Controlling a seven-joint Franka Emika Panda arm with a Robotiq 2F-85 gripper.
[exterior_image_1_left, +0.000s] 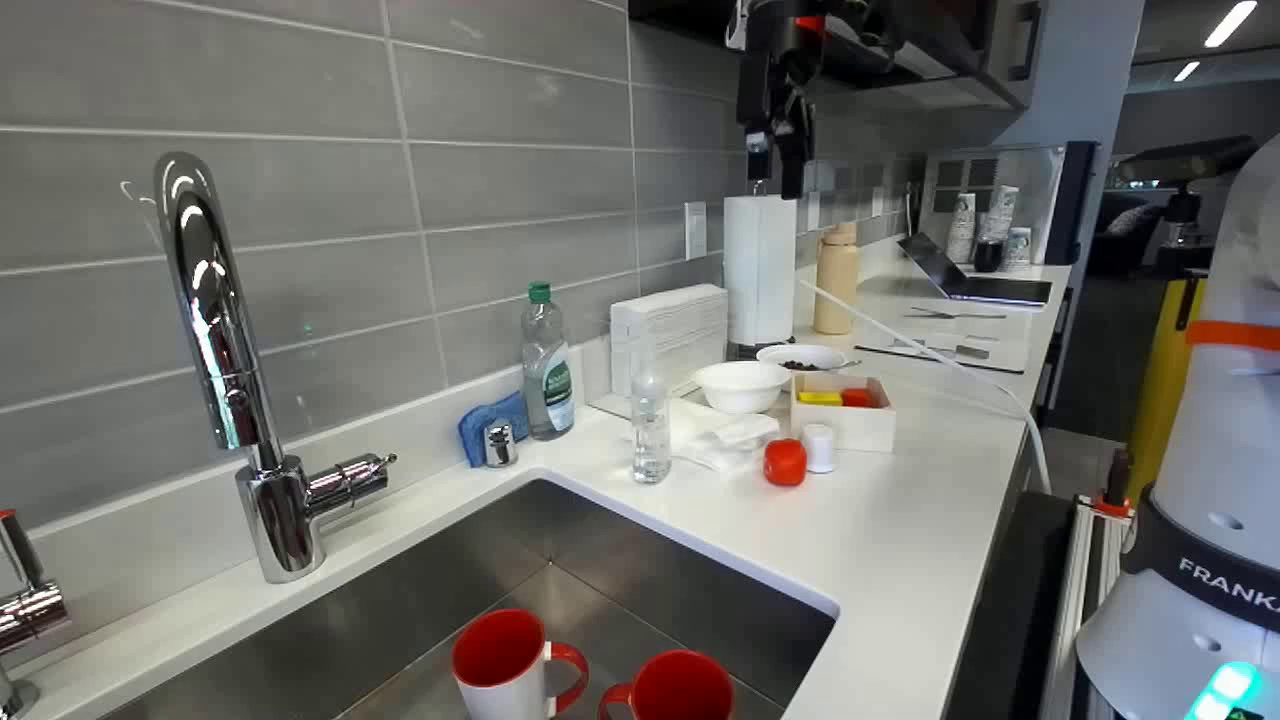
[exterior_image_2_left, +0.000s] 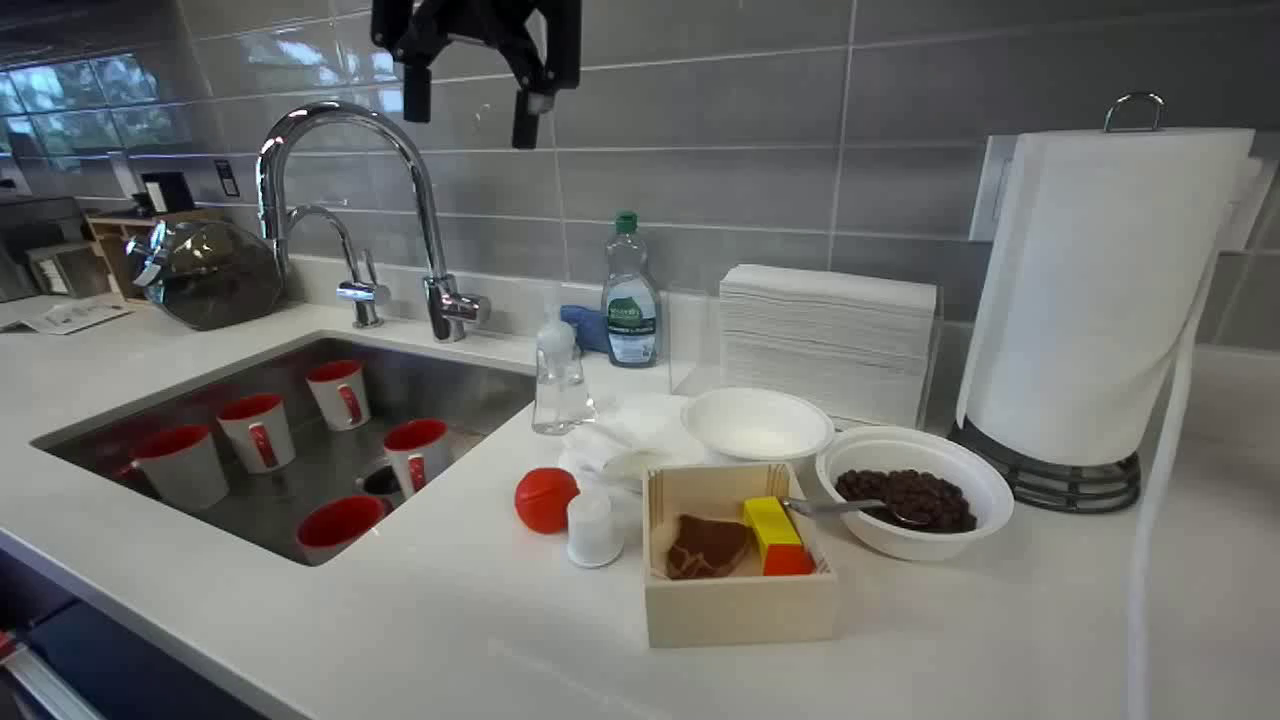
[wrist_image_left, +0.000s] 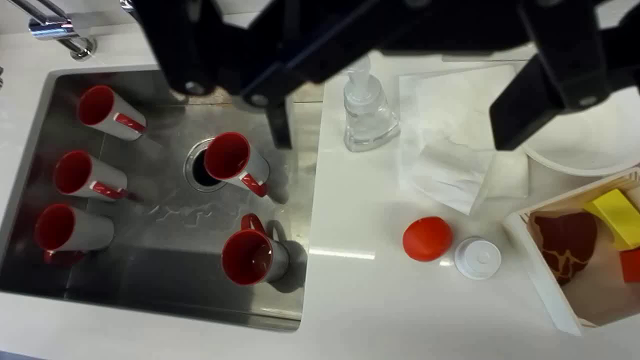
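High above the counter, my gripper is open, its two fingers well apart with nothing between them. From the wrist view, the fingers span the sink's right edge, the clear soap dispenser and crumpled white napkins. A red tomato-like item and a small white container lie on the counter below. To their right, the light wooden box holds a brown steak-shaped piece and a yellow-and-red block. Several red-and-white mugs stand in the sink, one of them near its front right corner.
Behind the box are an empty white bowl and a bowl of dark beans with a spoon. A paper towel roll, napkin stack, soap bottle and tall faucet line the wall. The front counter is clear.
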